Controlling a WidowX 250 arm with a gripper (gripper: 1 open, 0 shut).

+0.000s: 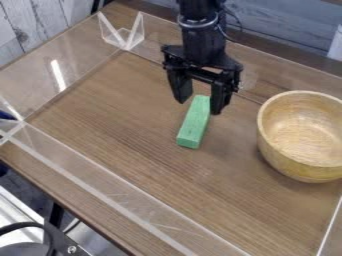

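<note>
A green oblong block lies on the wooden table near the middle of the camera view. The black robot gripper hangs just behind and above it, its two fingers spread to left and right, apart from the block. Whether anything sits between the fingertips is not clear, but the block lies free in front of them.
A large tan bowl stands at the right edge. A clear container is at the back left. Dark cables lie at the lower left corner. The front and left of the table are otherwise bare.
</note>
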